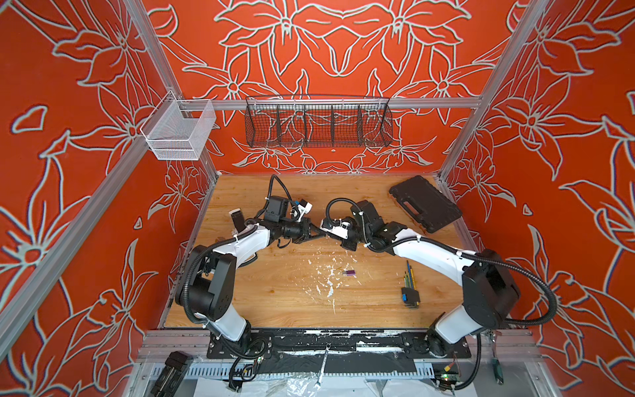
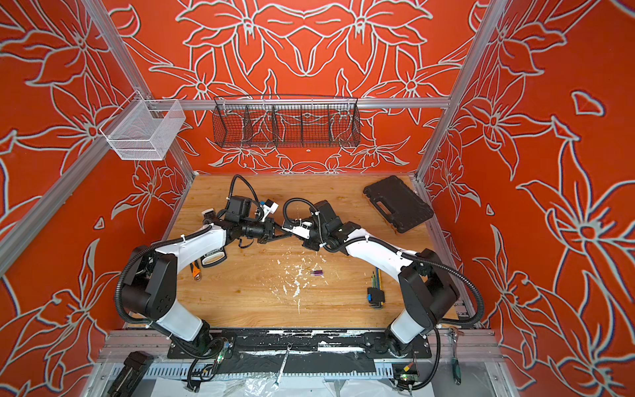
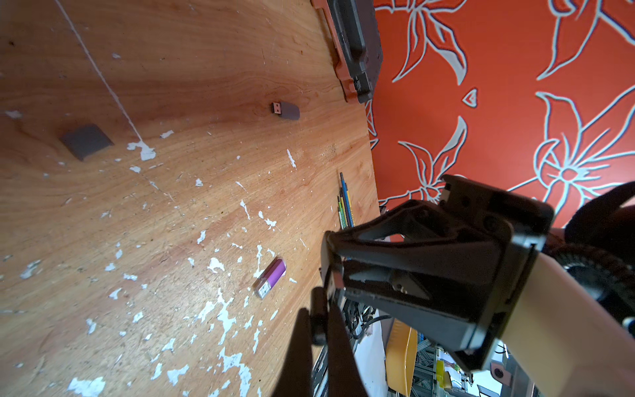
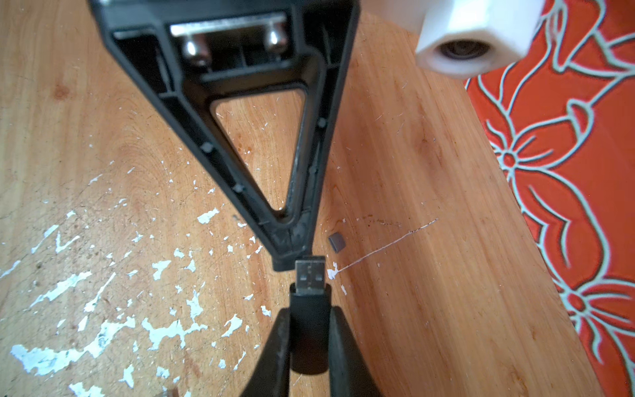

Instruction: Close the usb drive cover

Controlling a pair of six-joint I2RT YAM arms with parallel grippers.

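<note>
My right gripper is shut on a black USB drive (image 4: pixel 309 274), whose metal connector points toward the left gripper's black finger (image 4: pixel 291 244) in the right wrist view. My left gripper is shut, with nothing clearly between its fingers, its tips close beside the right gripper's. Whether they touch, I cannot tell. In the top views both grippers meet over the middle of the table (image 1: pixel 284 291).
A purple stick (image 3: pixel 270 276) and small dark pieces (image 3: pixel 285 110) lie on the table. A black case (image 1: pixel 424 203) is at the back right, pens (image 1: pixel 408 278) at the front right, and clutter at the left. The front middle is mostly clear.
</note>
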